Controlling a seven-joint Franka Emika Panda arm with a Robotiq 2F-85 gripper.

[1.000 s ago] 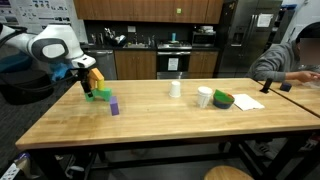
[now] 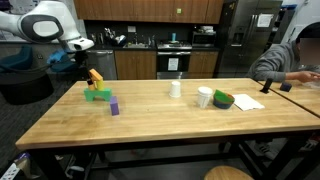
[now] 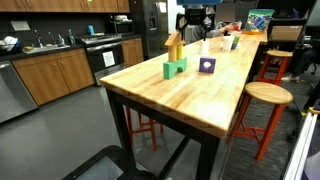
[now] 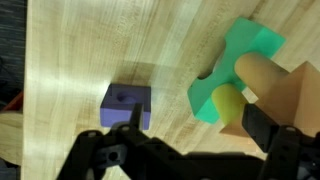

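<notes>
A green block (image 4: 240, 45) stands on the table at the left in exterior view 1. Resting on or over it are a yellow rounded piece (image 4: 228, 101), a tan cylinder (image 4: 258, 72) and a tan-orange block (image 4: 297, 98); how they touch is partly hidden. Beside this stack, apart from it, sits a purple block (image 4: 125, 103), also seen in exterior view 2 as a purple block (image 3: 207, 65) with a hole. My gripper is above them, its fingers wide apart with nothing between them. One finger overlaps the stack's edge in the wrist view.
Further along the wooden table (image 2: 170, 120) are a white cup (image 2: 175, 89), a white mug (image 2: 204, 96) and a bowl (image 2: 222, 99) with green contents. A person (image 2: 300, 65) sits at the far right. The table's front middle is clear.
My gripper has risen and moved back, away from the stack. The green block, the orange pieces and the purple block look unmoved.
</notes>
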